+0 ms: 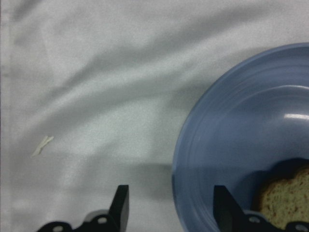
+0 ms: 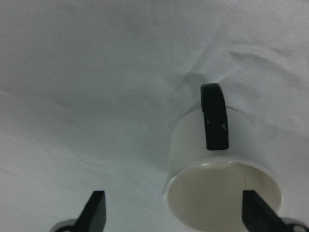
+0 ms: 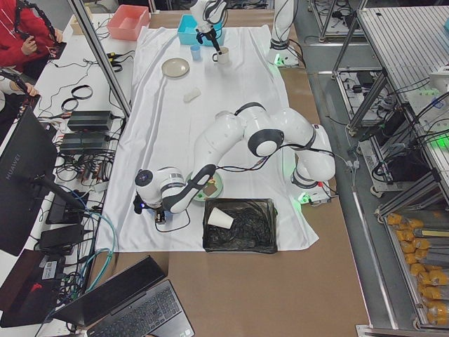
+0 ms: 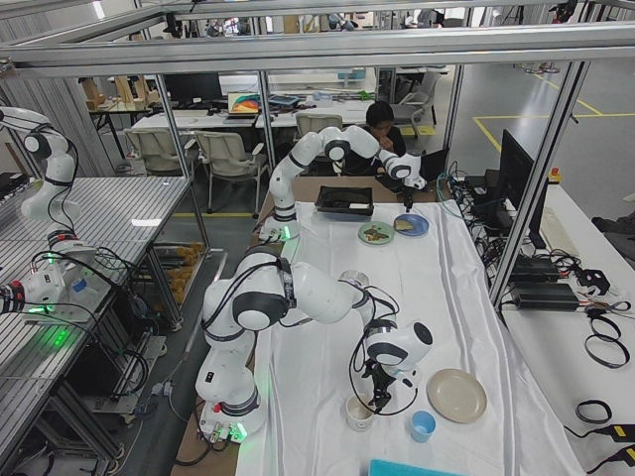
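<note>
My left gripper is open over the rim of a blue plate [image 1: 203, 145], which holds a slice of bread [image 1: 285, 198]. A green plate [image 4: 378, 232] with food sits beside it. A pale cup [image 3: 220, 219] lies in the black-lined bin [image 3: 241, 243]. My right gripper is open above a white mug [image 2: 188, 145], its fingers either side of the near rim area, with the dark-topped handle [image 2: 214, 116] pointing up in the right wrist view.
A beige plate [image 4: 456, 395], a small blue cup [image 4: 423, 426] and a blue bin [image 4: 407, 468] are near the right arm. The cloth between the two work areas is mostly clear.
</note>
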